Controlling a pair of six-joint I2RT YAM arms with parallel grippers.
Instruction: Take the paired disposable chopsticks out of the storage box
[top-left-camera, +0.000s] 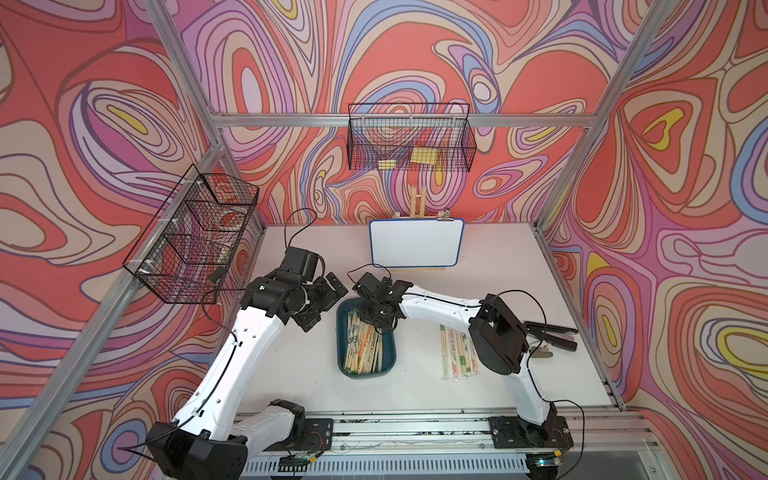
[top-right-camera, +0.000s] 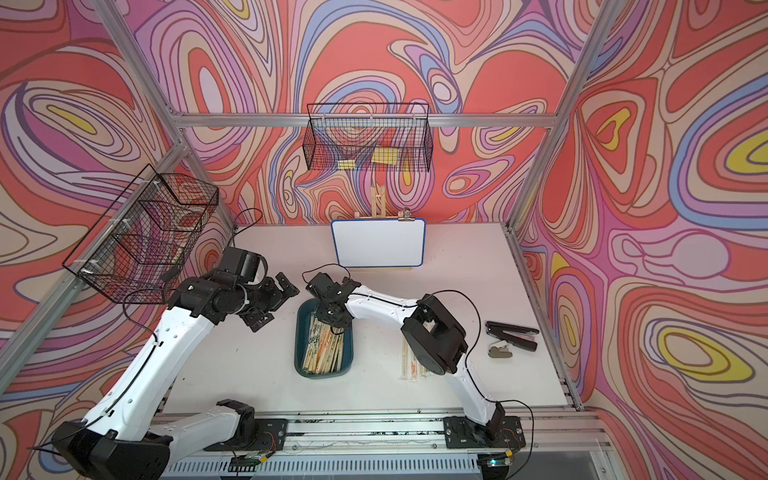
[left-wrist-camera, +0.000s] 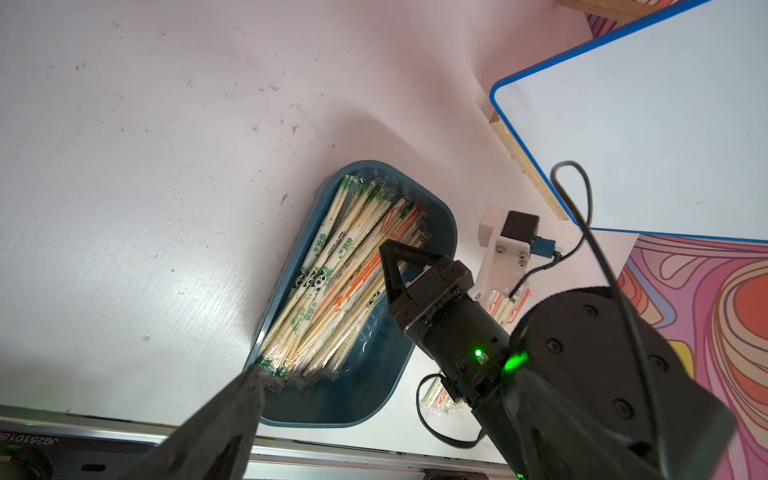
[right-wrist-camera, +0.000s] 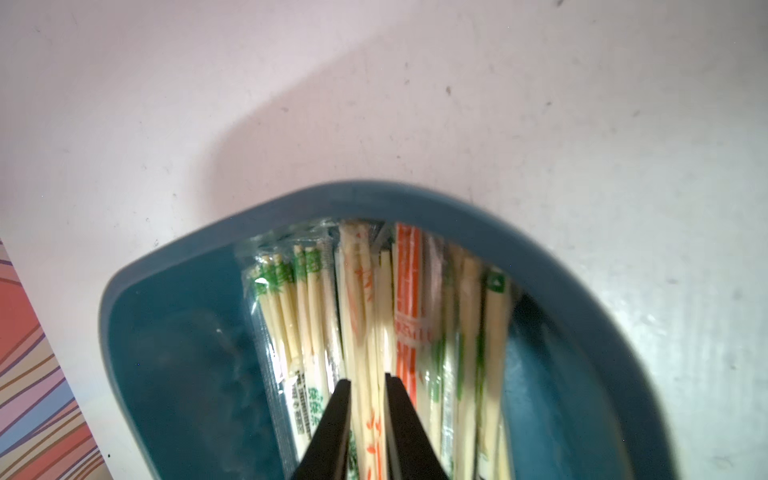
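A dark teal storage box (left-wrist-camera: 376, 400) holds several wrapped pairs of disposable chopsticks (left-wrist-camera: 332, 280), lying lengthwise in a pile. Over the far part of the box, in the right wrist view, my right gripper points down at the pile with its fingers shut. A pair with orange print (right-wrist-camera: 369, 424) shows in line with the fingertips, but whether they touch it I cannot tell. My left gripper (top-left-camera: 323, 302) stands open and empty, up and to the left of the box. More wrapped chopsticks (top-left-camera: 457, 356) lie on the table right of the box, partly behind my right arm.
A whiteboard (top-left-camera: 417, 243) stands at the back of the table. Near the right edge lie a black stapler (top-right-camera: 512, 336) and a small grey-brown object (top-right-camera: 500, 349). Wire baskets (top-left-camera: 412, 144) hang above the back and left. Left of the box the table (left-wrist-camera: 144, 200) is bare.
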